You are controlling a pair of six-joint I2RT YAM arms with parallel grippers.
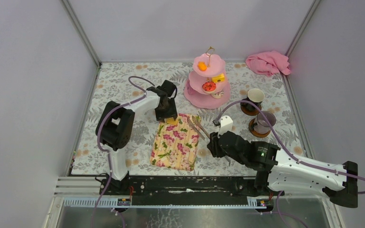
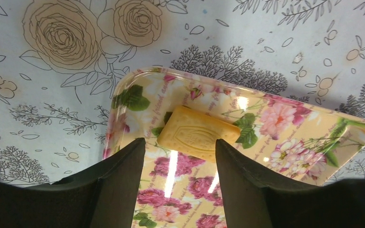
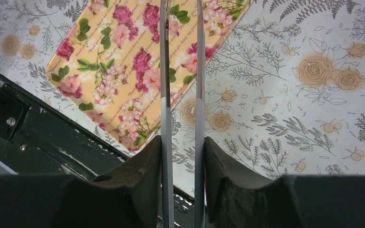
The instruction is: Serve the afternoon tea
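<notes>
A yellow biscuit point(image 2: 195, 130) lies on the back of the floral tray point(image 1: 173, 147). My left gripper is over it, fingers apart on either side of its near edge, nothing visibly held. My right gripper is shut on metal tongs point(image 3: 200, 118), which point up over the tray's right part; their tips are out of the wrist view. A three-tier pink stand point(image 1: 199, 99) holds small cakes, including an orange one point(image 1: 202, 66), a red one point(image 1: 209, 86) and a yellow piece point(image 1: 218, 78).
Two cups point(image 1: 255, 95) point(image 3: 361, 95) stand on coasters at the right. A pink cloth point(image 1: 266, 61) lies in the back right corner. The table's left side is mostly clear apart from my left arm.
</notes>
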